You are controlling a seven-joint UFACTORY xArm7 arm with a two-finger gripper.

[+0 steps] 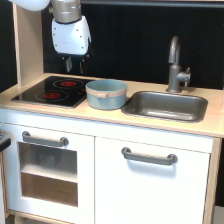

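Note:
A blue-grey pot (106,95) rests on the wooden counter, right of the black stovetop (53,91) and touching or close to its edge. Above the back of the stovetop hangs my gripper (76,68), on a white arm. It is up and to the left of the pot, apart from it. Its dark fingers look spread apart, though they blend into the black background. No object shows between them.
A grey sink (165,105) with a dark faucet (176,67) lies right of the pot. White cabinet doors with grey handles (149,156) form the front. Narrow strips of counter (85,115) are bare.

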